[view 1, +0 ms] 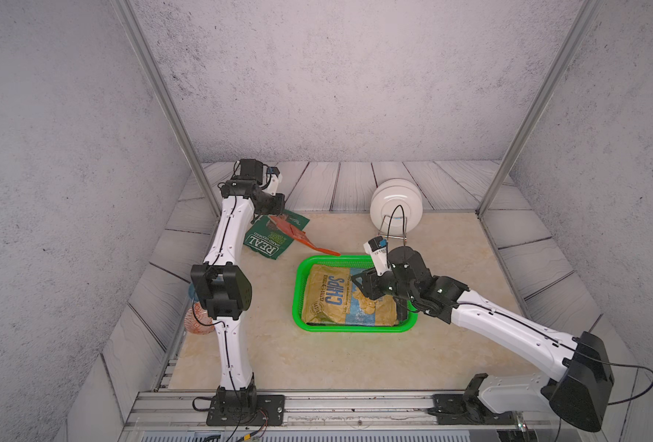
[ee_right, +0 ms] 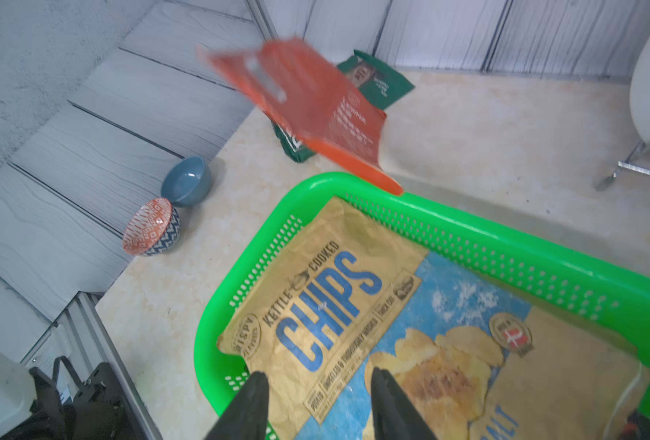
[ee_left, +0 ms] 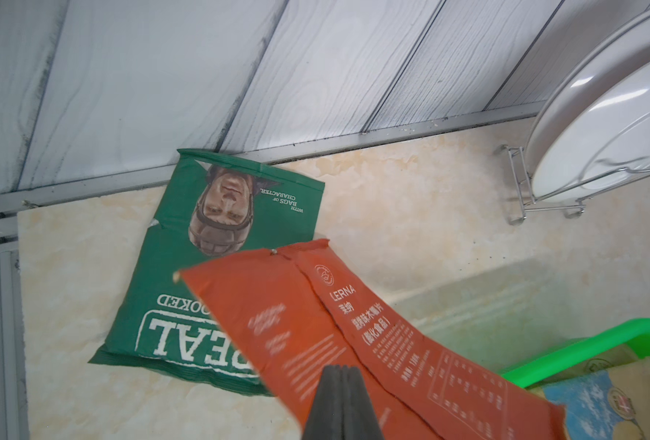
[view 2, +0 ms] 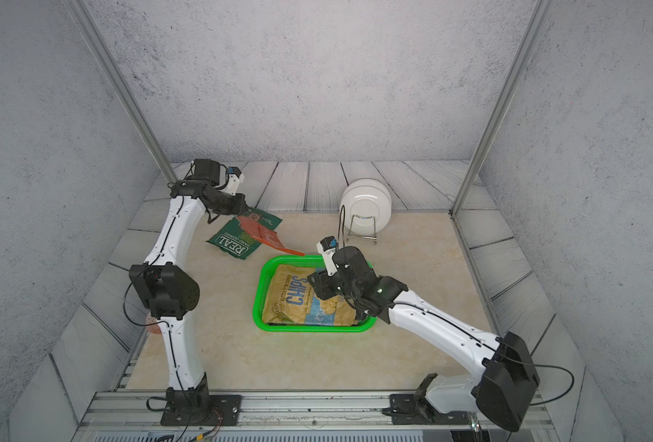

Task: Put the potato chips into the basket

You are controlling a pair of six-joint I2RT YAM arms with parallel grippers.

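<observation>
The red-orange cassava chips bag [ee_left: 413,359] is falling tilted above the table, its lower corner near the basket's far rim. My left gripper is shut on nothing, fingers together, the bag having slipped free. Below it a green REAL crisps bag [ee_left: 222,271] lies on the table, partly covered from view. Inside the green basket [ee_right: 226,311] rests a tan-and-blue CHIPS bag [ee_right: 339,308], lying flat. Over this bag my right gripper is open, with a wide gap between its fingers and nothing gripped.
White plates [view 1: 396,202] stand in a wire rack [ee_left: 552,198] at the back right. A blue bowl [ee_right: 186,181] and a red patterned bowl [ee_right: 151,226] sit at the table's left edge. A dark package [ee_right: 636,425] shows in the basket's right end. The front table is clear.
</observation>
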